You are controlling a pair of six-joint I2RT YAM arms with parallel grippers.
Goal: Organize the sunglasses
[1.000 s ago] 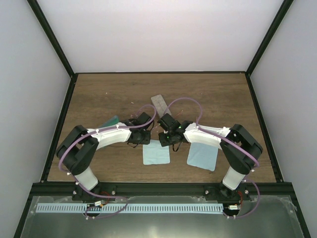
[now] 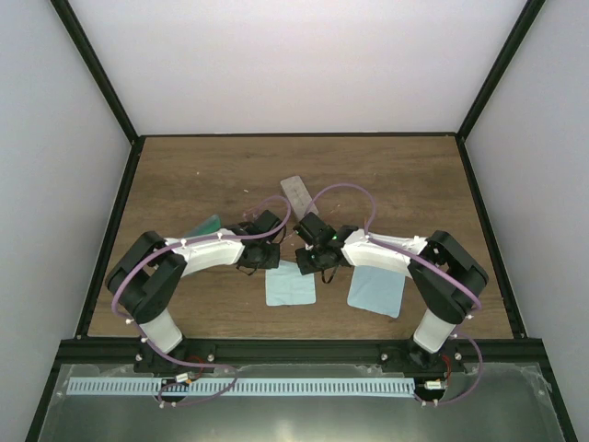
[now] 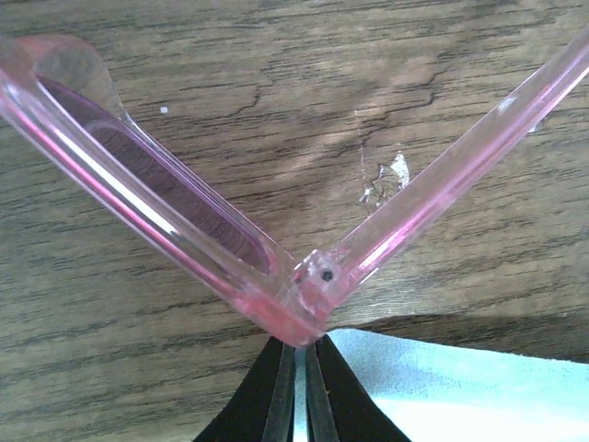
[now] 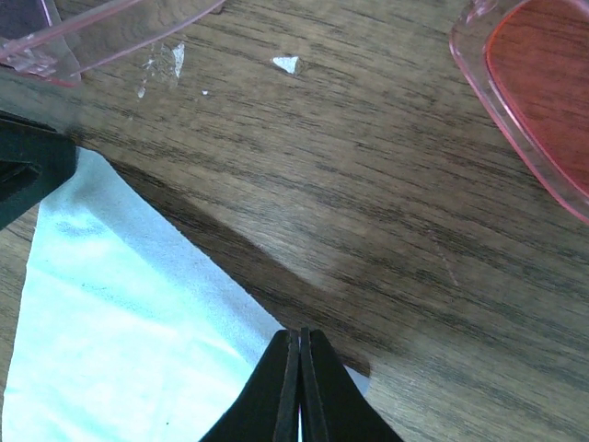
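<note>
Pink clear sunglasses (image 3: pixel 156 193) with purple lenses lie just beyond a white-blue cloth (image 3: pixel 460 387), close above my left gripper. That gripper is shut at the cloth's corner; whether it grips the cloth or the frame's hinge is hard to tell. My right gripper is shut over the cloth's other corner, with nothing clearly between its fingers. Red-lensed sunglasses (image 4: pixel 543 101) lie at upper right of the right wrist view. In the top view both grippers meet over the small cloth (image 2: pixel 290 287), largely hiding the sunglasses.
A second blue cloth (image 2: pixel 373 295) lies right of the small one. A grey slab (image 2: pixel 294 191) sits behind the grippers, and a teal item (image 2: pixel 204 226) is at left behind the left arm. The back of the table is mostly clear.
</note>
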